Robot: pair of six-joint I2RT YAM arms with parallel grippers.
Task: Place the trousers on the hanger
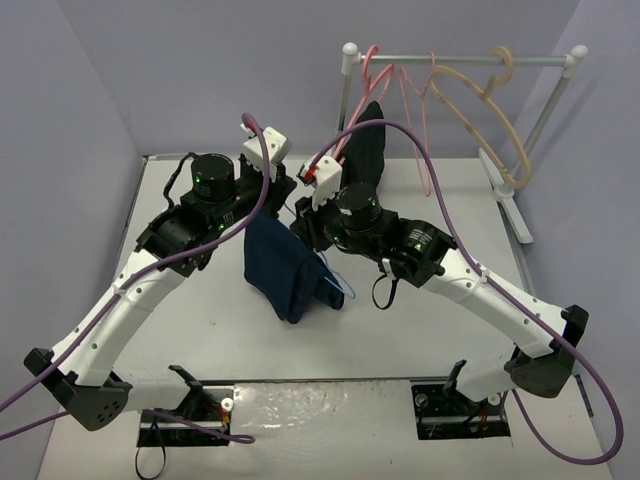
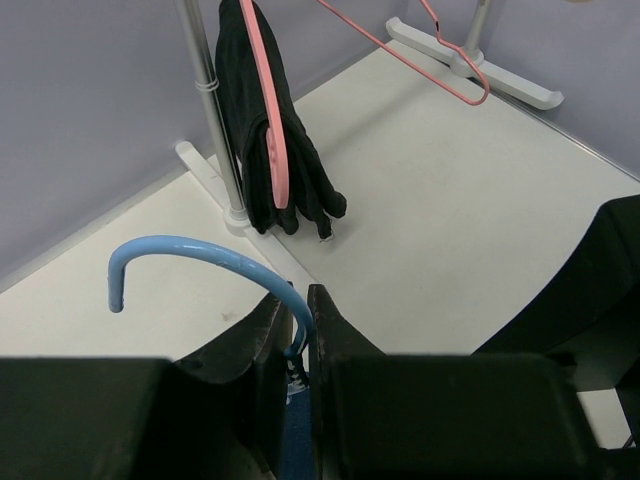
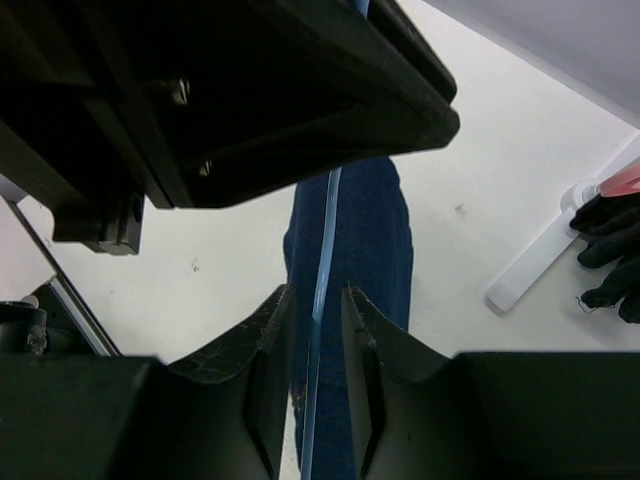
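My left gripper is shut on the neck of a blue wire hanger (image 2: 210,255), whose hook rises above the fingers. Dark navy trousers (image 1: 280,265) hang with the hanger below the grippers, over the table in the top view. My right gripper is close by, lower on the hanger; in the right wrist view the blue wire runs between its fingertips, in front of the trousers (image 3: 370,230). Whether those fingers are closed on the wire I cannot tell.
A white rack (image 1: 460,60) at the back right holds pink hangers (image 2: 275,150), a beige hanger (image 1: 510,140) and a dark garment (image 1: 365,140). Its feet stand on the white table (image 1: 180,320), which is clear at left and front.
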